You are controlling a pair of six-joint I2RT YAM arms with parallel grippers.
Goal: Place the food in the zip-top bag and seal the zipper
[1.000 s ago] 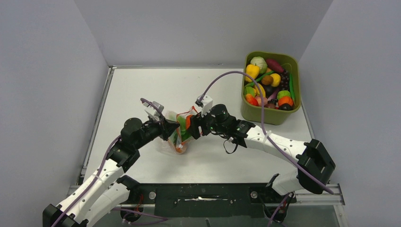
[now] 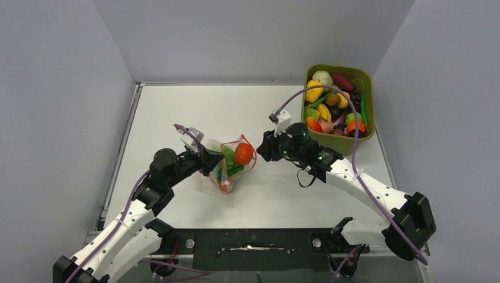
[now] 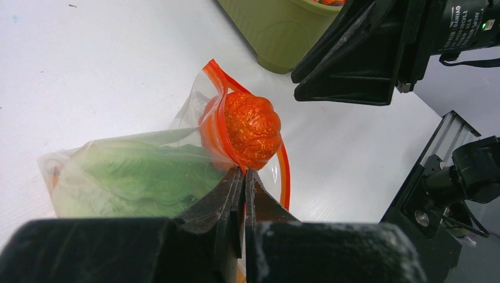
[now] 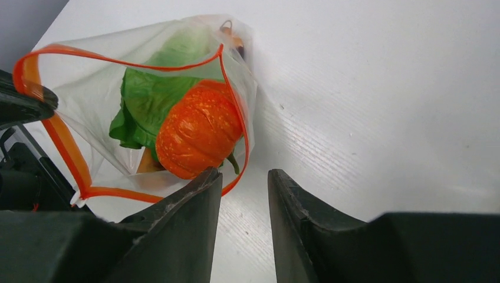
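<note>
The clear zip bag (image 2: 217, 181) with an orange zipper rim lies on the table, its mouth held wide and facing right. Inside are an orange-red pumpkin-like vegetable (image 4: 200, 127) near the mouth and green leaves (image 2: 232, 168) deeper in; a small orange-brown item shows at the far end (image 4: 233, 36). My left gripper is shut on the zipper rim at one side of the mouth. To the right of the mouth, apart from the bag, my right gripper is partly open, nothing between its fingers.
A green bin (image 2: 339, 141) full of fruit and vegetables stands at the back right. Bare table surrounds the bag at the back left and in front; the right arm reaches across the right side.
My right gripper has drawn back to the right, away from the bag's mouth, leaving the orange-red vegetable in full view inside. My left arm and the bag are nearly still.
</note>
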